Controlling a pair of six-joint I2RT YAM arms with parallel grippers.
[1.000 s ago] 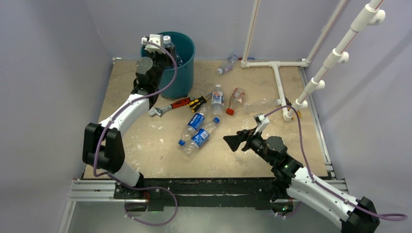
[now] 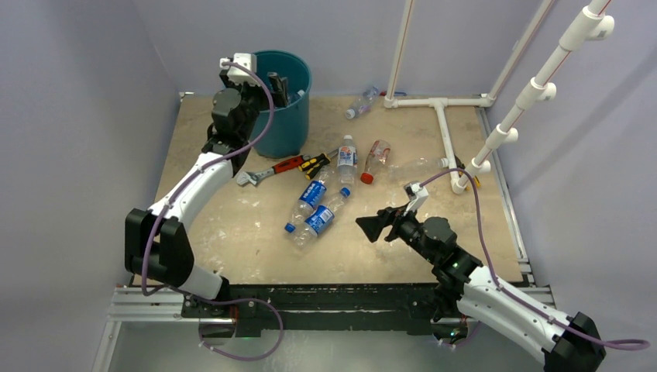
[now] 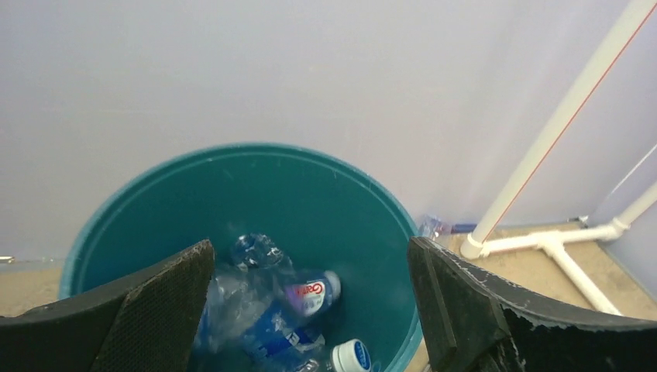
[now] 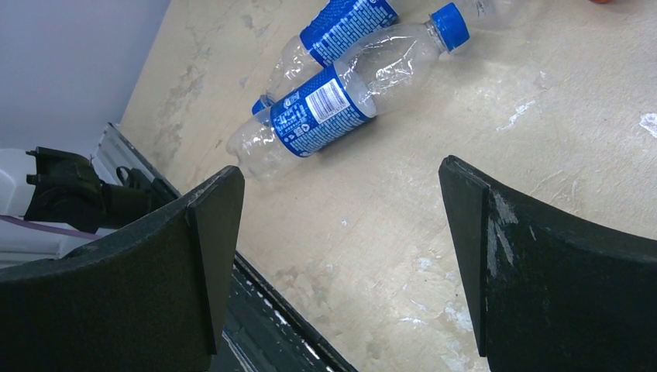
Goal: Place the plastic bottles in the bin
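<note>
A teal bin [image 2: 283,124] stands at the back left, with several bottles [image 3: 287,325] inside. My left gripper [image 2: 271,87] hangs over it, its fingers apart with nothing between them. Two blue-label bottles [image 2: 321,218] lie crossways at the front middle, seen close in the right wrist view [image 4: 318,112]. Further back lie a clear bottle with a label [image 2: 347,163], a red-capped bottle [image 2: 376,161], a clear bottle [image 2: 414,169] and a small bottle [image 2: 362,103]. My right gripper [image 2: 373,225] is open and empty, right of the blue-label bottles.
A wrench [image 2: 252,177] and other hand tools [image 2: 314,163] lie before the bin. A white pipe frame [image 2: 442,124] occupies the back and right. The front of the table [image 2: 256,256] is mostly clear.
My left gripper has shifted slightly toward the front over the bin. The right arm is still.
</note>
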